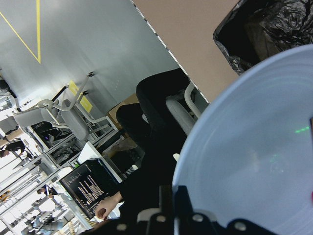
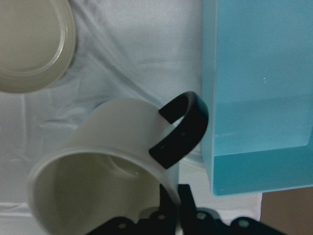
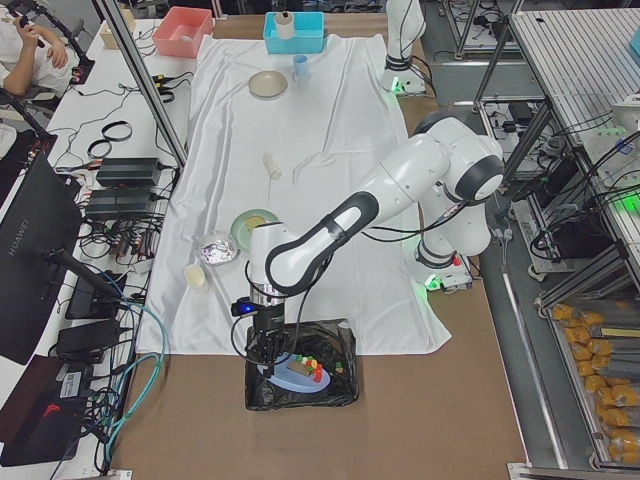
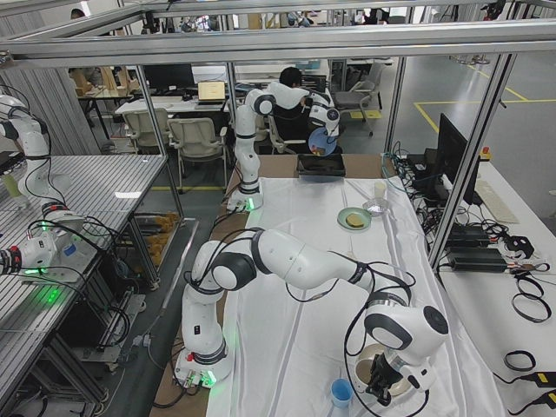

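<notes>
A blue plate [image 3: 295, 380] with small red, green and brown pieces on it is held tilted over a black-lined bin [image 3: 335, 390] by my left gripper [image 3: 268, 355]; in the left wrist view its rim sits between the shut fingers. At the other end, my right gripper is shut on the rim of a white mug [image 2: 117, 127] with a black handle, beside a light blue container [image 2: 259, 78].
On the white cloth are a green plate [image 4: 354, 211] with food, crumpled foil [image 3: 217, 247], a cream cup [image 3: 194, 275], a beige plate [image 3: 268, 84] and a blue cup [image 4: 341, 392]. The cloth's middle is mostly clear.
</notes>
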